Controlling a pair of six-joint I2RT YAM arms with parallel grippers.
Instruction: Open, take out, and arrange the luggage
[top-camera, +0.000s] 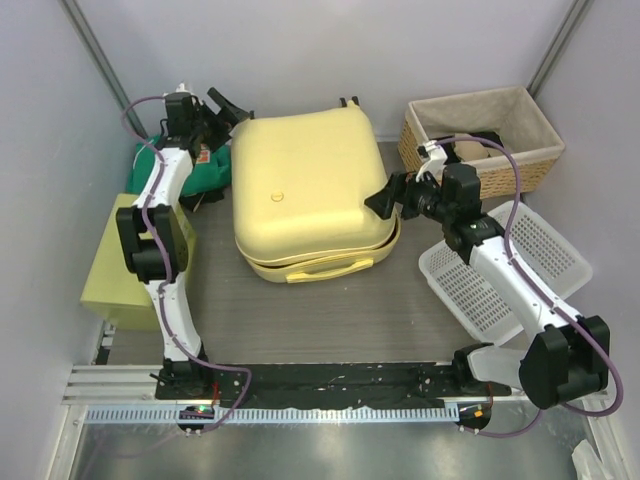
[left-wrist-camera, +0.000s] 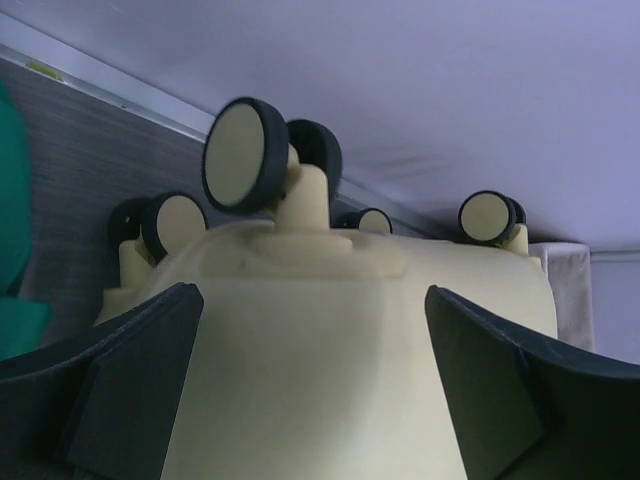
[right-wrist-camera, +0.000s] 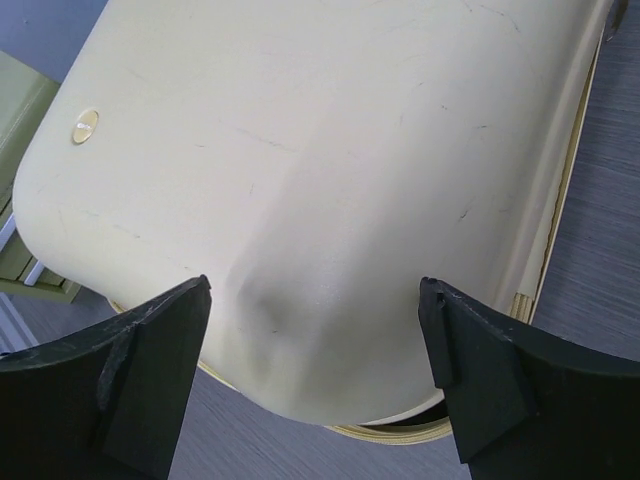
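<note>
A large pale-yellow suitcase (top-camera: 310, 180) lies flat in the middle of the floor, its handle (top-camera: 330, 270) toward the front. A narrow gap shows along the rim at its front right. Black wheels (left-wrist-camera: 245, 155) stick out from its far end. My left gripper (top-camera: 232, 108) is over the far left corner by the wheels; its fingers (left-wrist-camera: 130, 390) are wide apart with the shell between and beyond them. At the suitcase's right front corner stands my right gripper (top-camera: 382, 200), open, its fingers (right-wrist-camera: 150, 370) apart. Whether either gripper touches the shell is unclear.
A green bag (top-camera: 205, 172) and a yellow-green box (top-camera: 115, 270) sit at the left. On the right are a lined wicker basket (top-camera: 530, 125) with things inside and a white perforated basket (top-camera: 470, 290). Bare floor (top-camera: 330, 325) lies in front of the suitcase.
</note>
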